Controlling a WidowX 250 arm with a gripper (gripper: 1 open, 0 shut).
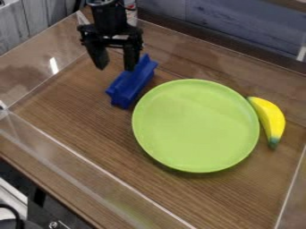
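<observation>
The black gripper [114,55] is at the upper left, open, its fingers pointing down just behind and left of a blue block [129,82] that lies on the wooden surface. A large green plate [195,126] lies in the middle right, and a yellow banana [269,119] with a dark green tip rests beside it on the right.
A can at the top is mostly hidden behind the gripper. Clear plastic barriers edge the table [66,130] on the left and front; a grey wooden wall stands at the back. The left front of the surface is clear.
</observation>
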